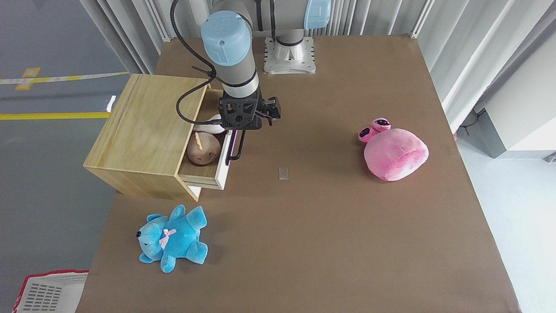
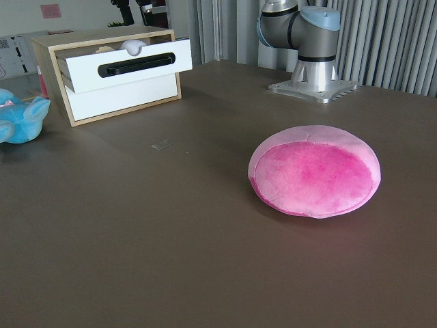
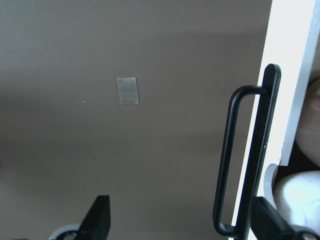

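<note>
A wooden cabinet (image 1: pixel 140 125) has its white-fronted top drawer (image 2: pixel 89 72) pulled partly out. The drawer holds a brown round plush (image 1: pixel 203 148) and a white object (image 2: pixel 132 45). A black bar handle (image 3: pixel 224 160) runs along the drawer front. My gripper is open above the drawer, its two fingers wide apart with the handle between or just beside the right one in the wrist view; contact cannot be told. In the front view the gripper housing partly covers the drawer.
A blue bear (image 1: pixel 177 234) lies in front of the cabinet. A pink plush (image 1: pixel 393 154) sits at the right of the table (image 1: pixel 339 234). A small clear patch (image 3: pixel 127 91) is on the table beside the drawer. The middle of the table is otherwise free.
</note>
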